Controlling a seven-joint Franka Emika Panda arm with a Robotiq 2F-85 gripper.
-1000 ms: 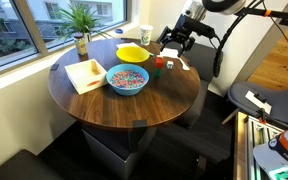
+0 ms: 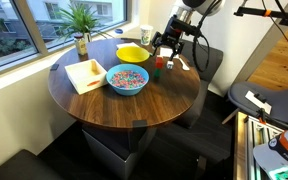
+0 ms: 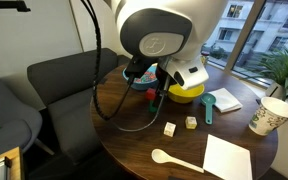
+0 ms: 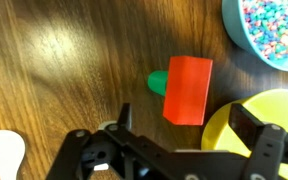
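A red block (image 4: 188, 90) sits on top of a green piece (image 4: 158, 82), which shows only partly at its left in the wrist view. Both stand on the brown round table (image 2: 94, 108). My gripper is open above the red block, its fingers (image 4: 125, 114) on either side in the wrist view with nothing held. From exterior view 1 the gripper (image 2: 170, 46) appears just above the red block (image 2: 159, 61). The arm partly covers this spot in exterior view 2, where the red block (image 3: 151, 94) still shows.
A yellow bowl (image 4: 217, 128) and a blue bowl of colourful bits (image 4: 234, 29) stand close by. Two small pale blocks (image 3: 191, 122), a white spoon (image 3: 174, 159), a teal scoop (image 3: 209, 106) and a cup (image 3: 271, 115) are also on the table. The table's front is clear.
In exterior view 1 my gripper has moved left and slightly down, closer over the red block. The objects on the table have stayed where they were.
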